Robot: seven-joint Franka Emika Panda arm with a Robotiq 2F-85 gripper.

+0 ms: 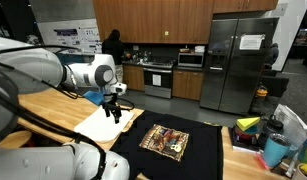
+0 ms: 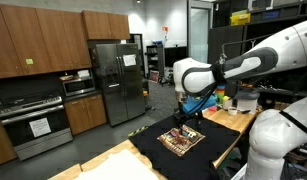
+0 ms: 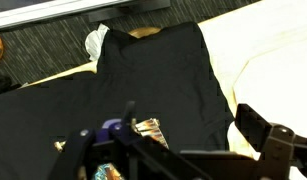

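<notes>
My gripper hangs above the black cloth on the table, open, with nothing seen between its fingers. A colourful printed picture lies flat on the black T-shirt, apart from the gripper. Exterior view 2 shows the same picture below and beside the gripper. In the wrist view, the gripper's dark fingers hide much of the picture; only a striped, colourful part shows. Its contents are too small to identify.
Containers, including a blue one, crowd the table's right side. A white sheet covers its left part. Bare black cloth lies around the picture. Kitchen cabinets and a fridge stand far behind.
</notes>
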